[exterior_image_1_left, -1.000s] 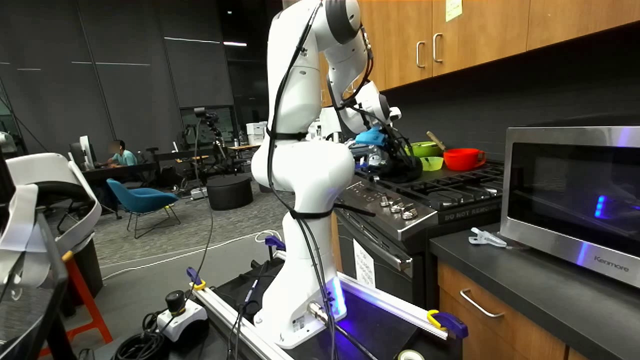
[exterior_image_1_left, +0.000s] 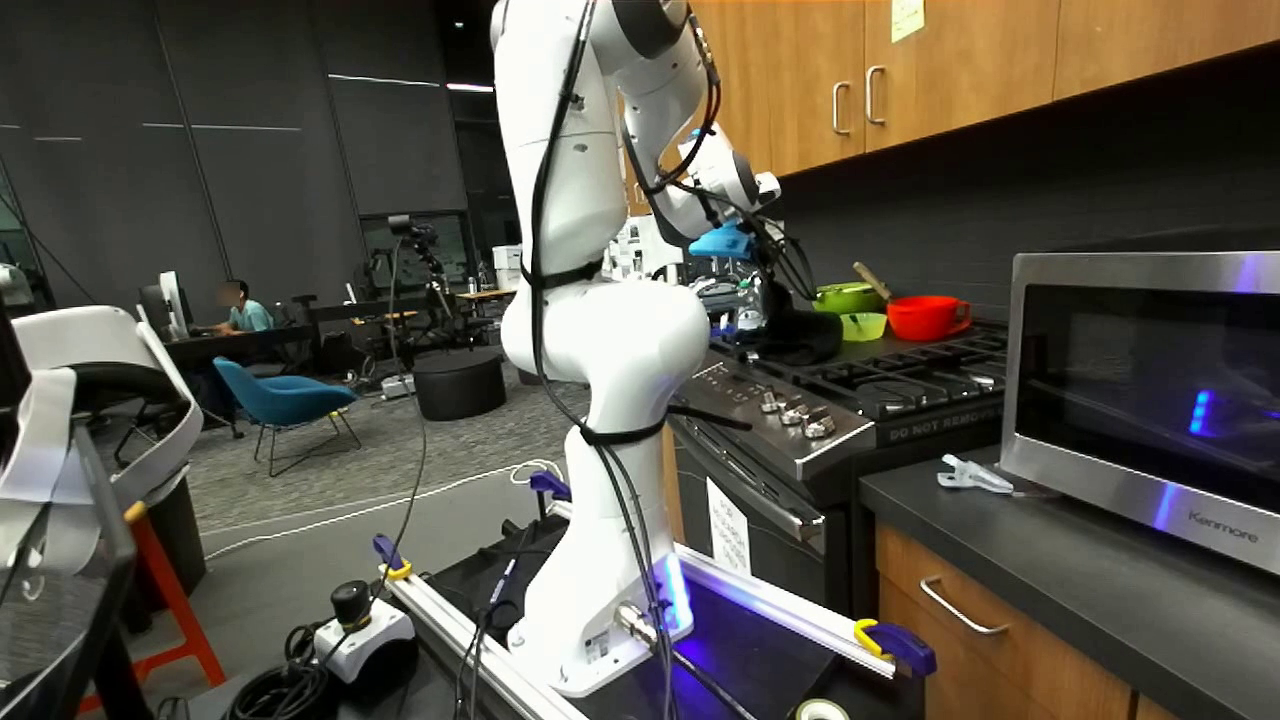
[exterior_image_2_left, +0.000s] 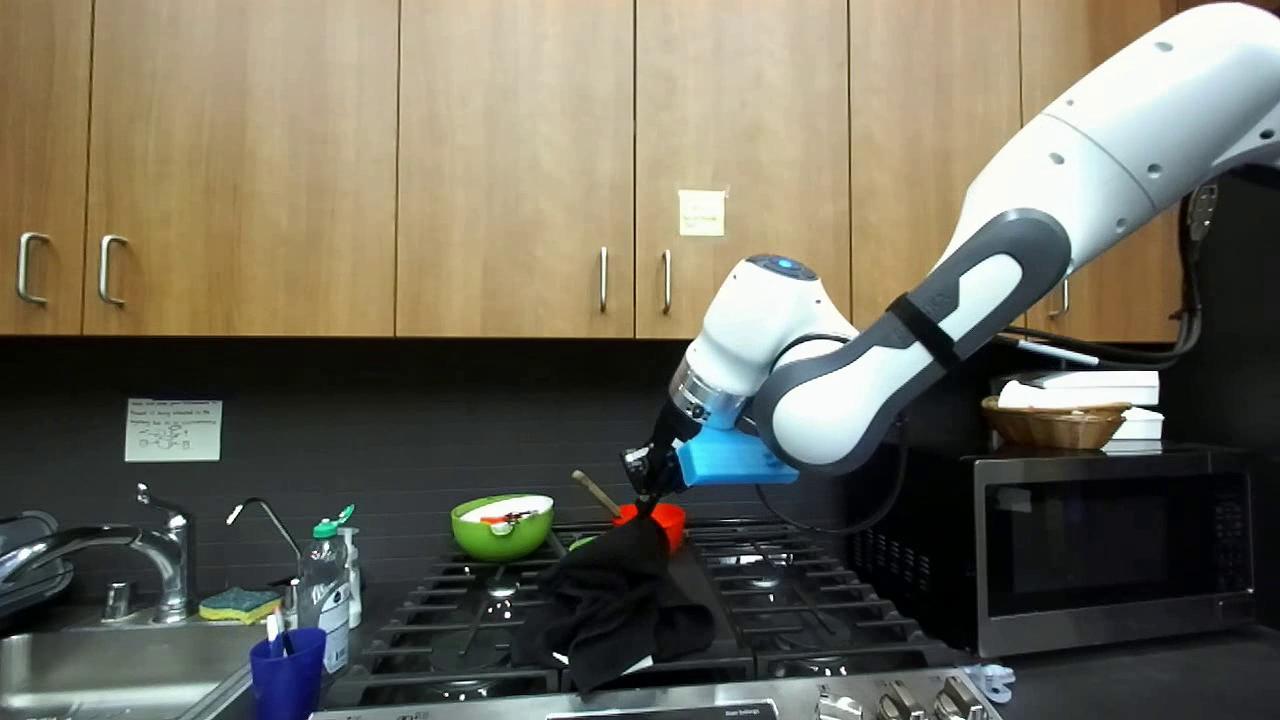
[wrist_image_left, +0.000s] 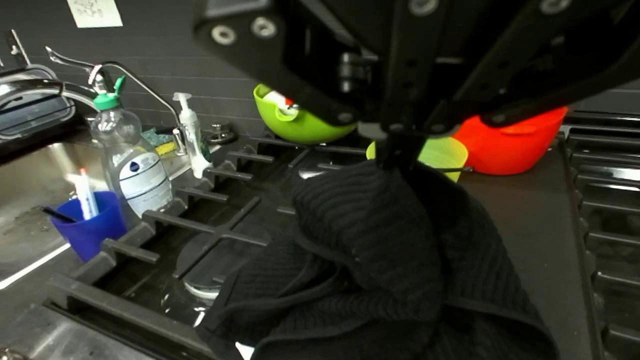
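Note:
A black ribbed cloth (wrist_image_left: 372, 240) rises to a peak at my gripper in the wrist view. The fingers are shut, with the top of the cloth pinched at the fingertips. In exterior view 2 the cloth (exterior_image_2_left: 618, 600) hangs from my gripper (exterior_image_2_left: 649, 504), and its lower folds spread over the middle of the stove. Something white pokes out under the cloth's front edge; what it is stays hidden. Exterior view 1 shows the cloth (exterior_image_1_left: 801, 336) only as a dark mass on the stove.
Behind the cloth stand a green bowl (exterior_image_2_left: 501, 534), a light green cup (wrist_image_left: 447, 155) and a red pot (wrist_image_left: 510, 147). Left of the stove are a blue cup (exterior_image_2_left: 288, 672), a soap bottle (exterior_image_2_left: 321, 588) and the sink (exterior_image_2_left: 120, 654). A microwave (exterior_image_2_left: 1110, 540) stands at the right.
In exterior view 1, the arm and gripper have shifted left and slightly up. The cloth's top part now reaches further left toward the gripper. The pots and bowl stand unchanged.

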